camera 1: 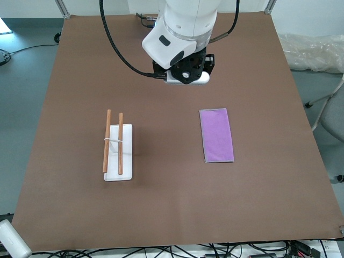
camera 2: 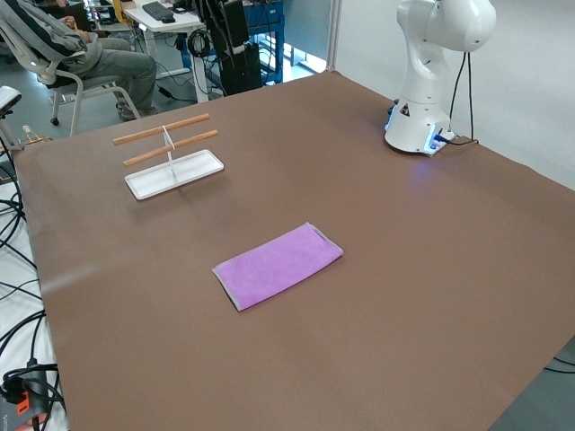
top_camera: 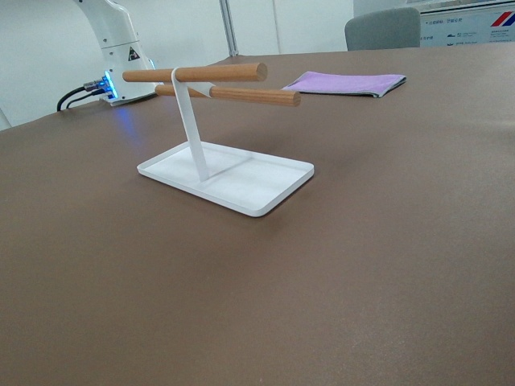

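Note:
The robot's gripper (camera 1: 185,72) hangs from the white arm over the back middle of the table; its fingers point away or are hidden, so their state is unclear. A white rack (camera 1: 127,153) with two wooden bars (camera 2: 171,153) stands at the left in the left view, its base (top_camera: 249,185) flat on the table. A folded purple cloth (camera 1: 216,135) with grey edging lies flat to the right of it, also seen in the right view as a purple cloth (camera 2: 277,265). The gripper is apart from both.
The brown table (camera 1: 172,204) is otherwise clear around the rack and cloth. Cables run along the near edge. A grey chair (top_camera: 382,34), a person and desk stand beyond the table's edges.

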